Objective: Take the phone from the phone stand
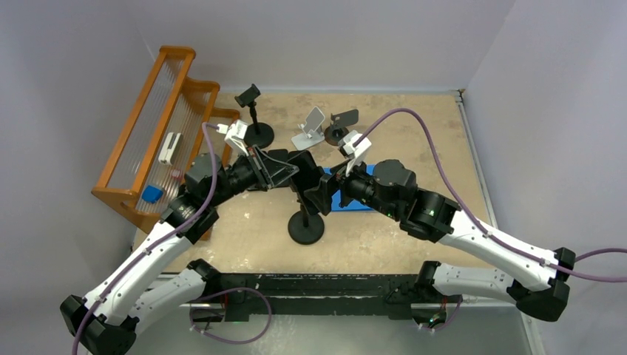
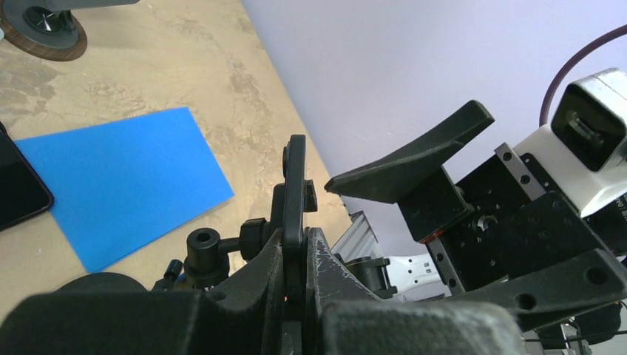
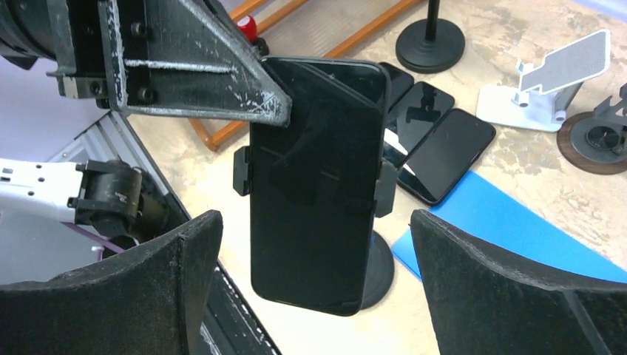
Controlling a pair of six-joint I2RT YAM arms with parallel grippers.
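Observation:
A black phone sits upright in a black stand with side clamps; the stand's round base is on the table. My left gripper is shut on the phone's upper end, which is seen edge-on in the left wrist view. My right gripper is open, facing the phone's lower part with a finger to each side of it in the right wrist view.
Other phones lie behind, beside a blue sheet. Other stands stand at the back. A wooden rack is on the left. The front right of the table is clear.

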